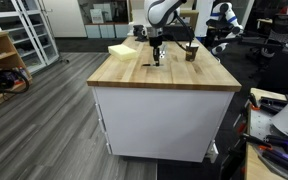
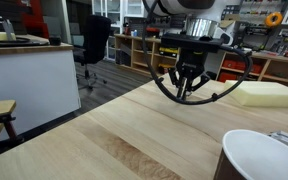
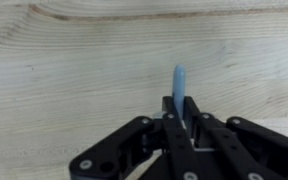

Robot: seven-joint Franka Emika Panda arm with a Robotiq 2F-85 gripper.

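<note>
Pointing ahead from between the fingers in the wrist view is a slim, light-blue object (image 3: 179,78) with a rounded end. My gripper is shut on it; the rest of it is hidden by the fingers. In the first exterior view the gripper (image 1: 156,62) is over the wooden table (image 1: 134,75), close to its top, with a small dark shape (image 1: 148,65) just beside it. The second exterior view has the gripper (image 2: 183,97) low over the pale tabletop, its held object too small to make out.
A pale yellow block (image 1: 122,51) lies left of the arm, and a dark container (image 1: 192,50) stands to its right. In the second exterior view a white round vessel (image 2: 260,154) fills the near right corner. Bare tabletop (image 2: 104,140) spreads out in front of the gripper.
</note>
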